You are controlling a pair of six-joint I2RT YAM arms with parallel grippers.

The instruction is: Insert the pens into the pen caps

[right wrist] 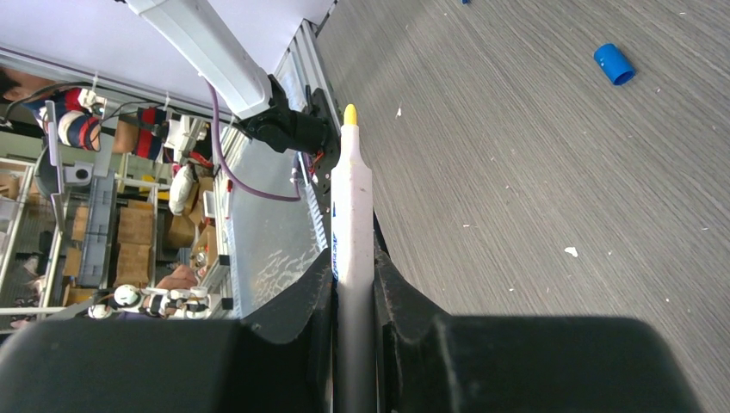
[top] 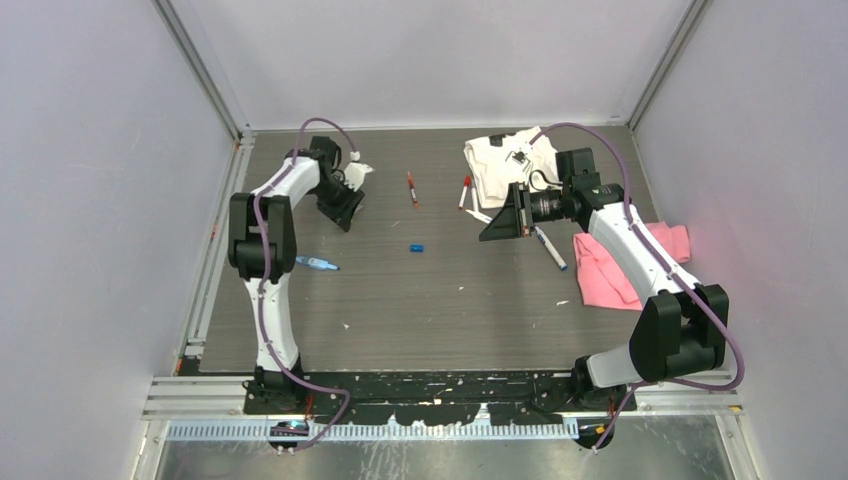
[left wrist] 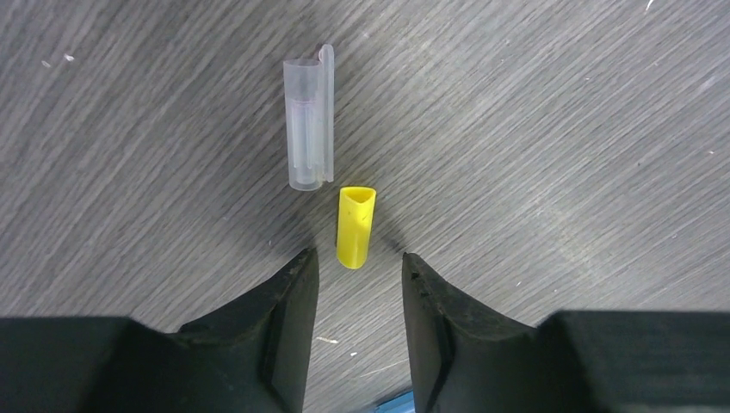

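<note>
In the left wrist view a yellow cap (left wrist: 355, 226) lies on the table at the fingertips of my left gripper, which is open with the cap's near end between them. A clear cap (left wrist: 306, 125) lies beside the yellow one. My right gripper is shut on a white pen (right wrist: 353, 198) with a yellow tip, held over the table's right part. A blue cap (top: 417, 248) lies in the middle.
A light-blue pen (top: 316, 263) lies left, a red pen (top: 413, 190) at the back. More pens (top: 552, 250), a white cloth (top: 490, 165) and a pink cloth (top: 605, 280) are at right. The front middle is mostly clear.
</note>
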